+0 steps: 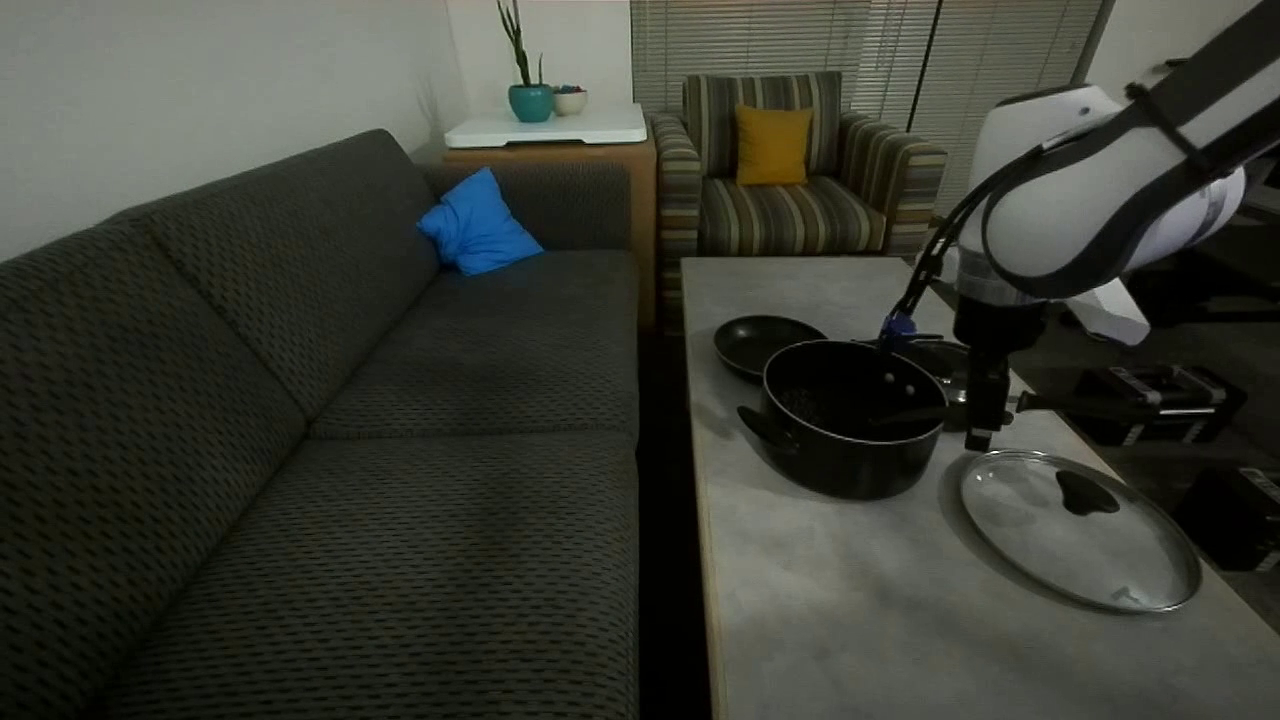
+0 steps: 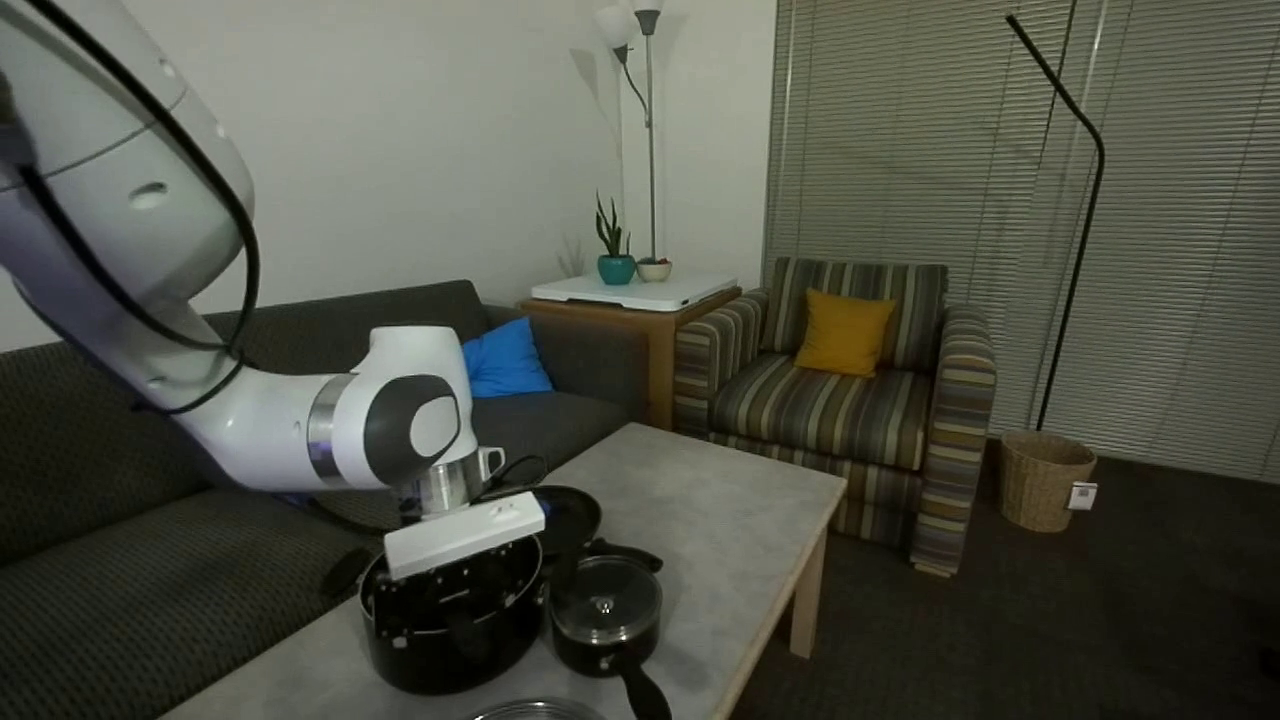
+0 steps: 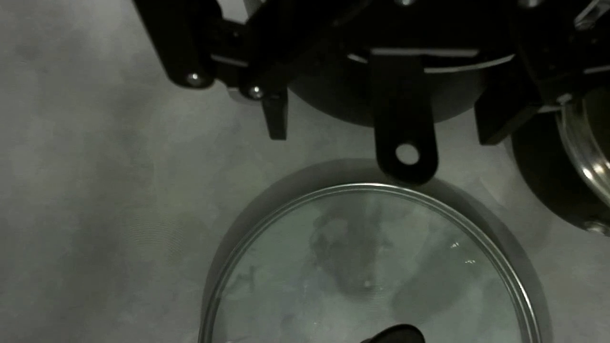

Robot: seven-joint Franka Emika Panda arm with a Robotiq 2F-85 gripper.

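My gripper stands open, with its two fingers (image 3: 276,118) wide apart and nothing held between them. In exterior view 1 its dark fingers (image 1: 986,402) reach down beside the right rim of a large black pot (image 1: 858,462). The pot is uncovered, and its inside is too dark to make out fully. A round glass lid (image 1: 1056,546) with a metal rim and black knob (image 1: 1087,492) lies on the table, nearer that camera than the gripper. From the wrist, the lid (image 3: 349,251) shows below the fingers, apart from them, its knob cut off by the bottom edge.
Close beside the pot sit a small frying pan (image 1: 758,341) and a glass-lidded saucepan (image 2: 606,606), whose handle (image 2: 645,694) sticks out. The light table (image 1: 828,612) is bare at its near left. A grey sofa (image 1: 468,516) runs along one side.
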